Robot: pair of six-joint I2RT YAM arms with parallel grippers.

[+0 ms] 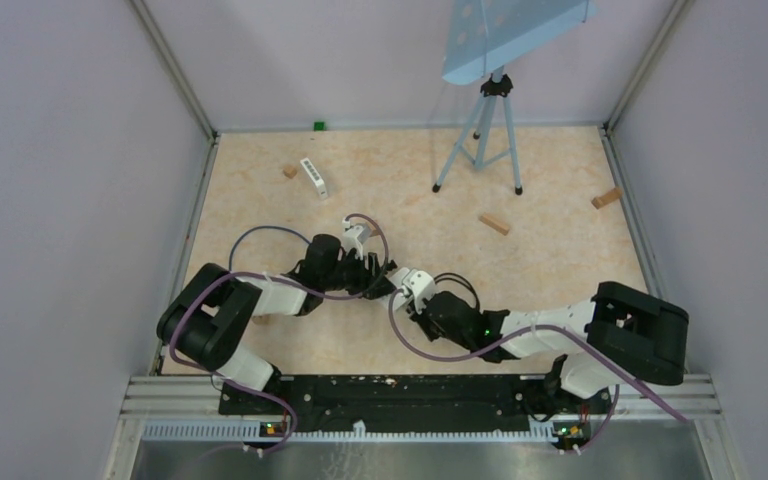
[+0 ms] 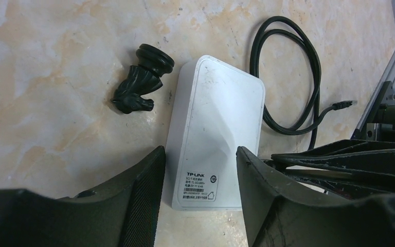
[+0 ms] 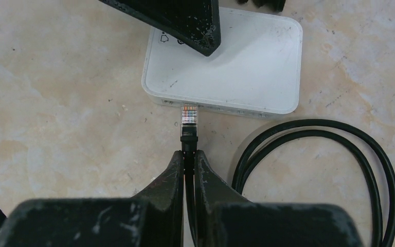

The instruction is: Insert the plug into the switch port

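Note:
A white switch (image 2: 221, 108) lies flat on the table, label side up. My left gripper has its fingers apart over the label end of the switch, one at each side; firm contact on both sides cannot be made out. In the right wrist view, one left finger (image 3: 204, 36) overlaps the switch's top. My right gripper is shut on the black cable just behind the clear plug (image 3: 189, 114). The plug points at the switch's port side, its tip meeting that edge in the picture. Whether it sits inside a port is hidden.
A black cable coil (image 2: 313, 77) with another plug end (image 2: 344, 104) lies beside the switch. On its other side is a small black piece (image 2: 144, 77). Wooden blocks (image 1: 494, 224), a white box (image 1: 313, 178) and a tripod (image 1: 485, 140) stand farther back.

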